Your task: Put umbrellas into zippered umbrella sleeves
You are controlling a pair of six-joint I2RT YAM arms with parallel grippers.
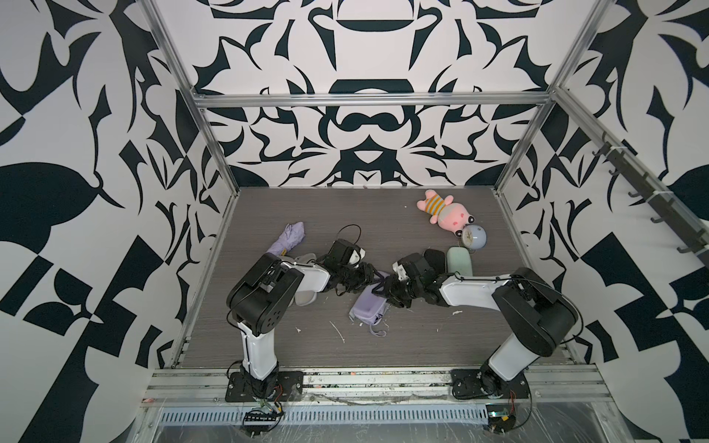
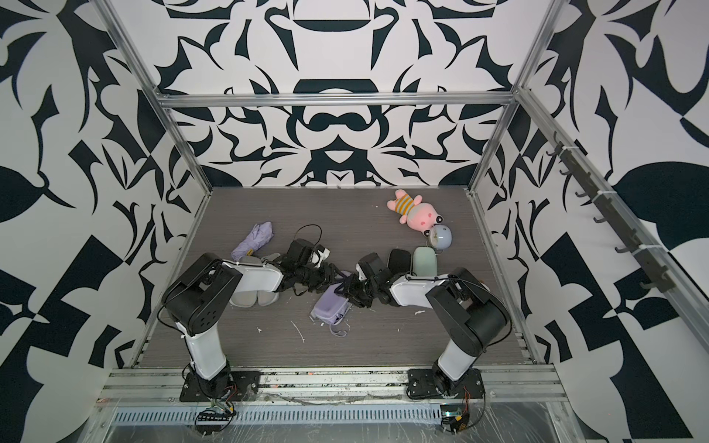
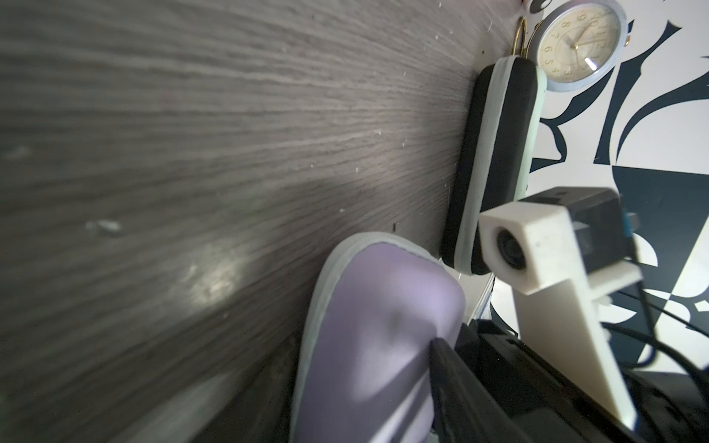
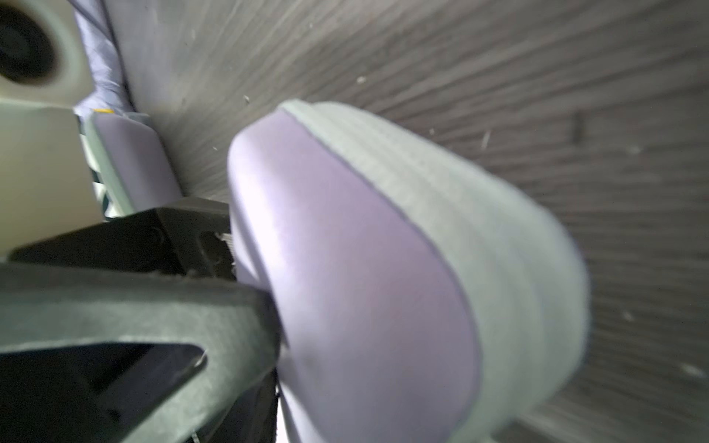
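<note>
A purple zippered sleeve lies at the middle front of the table, with a loop strap at its near end. My left gripper and my right gripper meet over its far end from either side. In both wrist views fingers press against the sleeve; whether either has closed on it is unclear. A folded purple umbrella lies at the back left, by grey cases partly hidden under the left arm.
A black case and a mint case sit at the right, with an alarm clock and pink plush toy behind them. The back middle of the table is clear.
</note>
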